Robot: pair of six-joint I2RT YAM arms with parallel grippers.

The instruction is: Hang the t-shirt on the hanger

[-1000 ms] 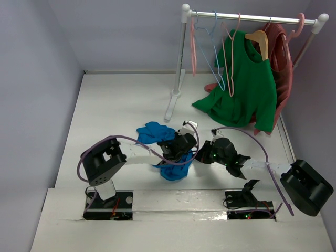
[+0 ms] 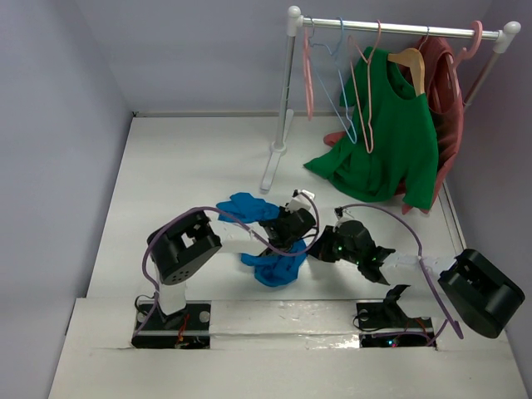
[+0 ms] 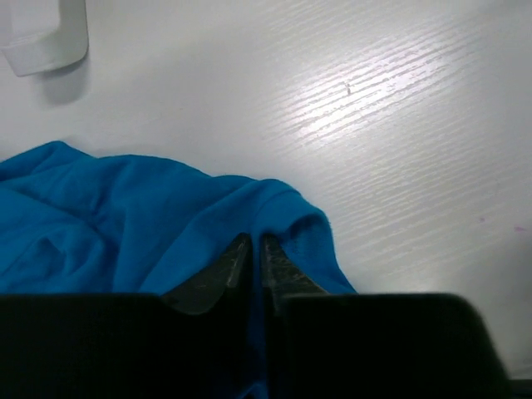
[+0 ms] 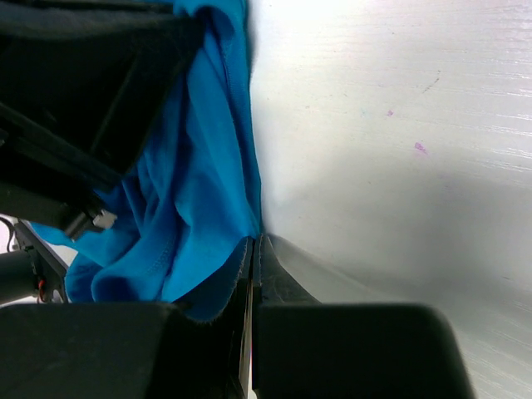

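The blue t-shirt (image 2: 274, 270) lies crumpled on the white table, its middle hidden under my left arm. Over its right part is my left gripper (image 2: 309, 237). In the left wrist view a narrow gap separates the left fingertips (image 3: 237, 258), with a fold of the t-shirt (image 3: 166, 199) right at them and blue showing in the gap. My right gripper is shut at the end of a taut edge of the t-shirt (image 4: 212, 158), cloth pinched at its tips. Above hang the empty hangers, a blue one (image 2: 342, 83) and two pink ones (image 2: 368, 91).
A white rack bar (image 2: 399, 27) spans the back right; its foot (image 2: 273, 166) stands behind the t-shirt. A green shirt (image 2: 391, 125) and a red garment (image 2: 445, 108) hang there. The two grippers are very close together. Bare table (image 2: 174, 166) lies to the left.
Over the last second my left arm has shifted down and toward the back across the t-shirt. The right arm has moved only slightly. The t-shirt looks almost unchanged.
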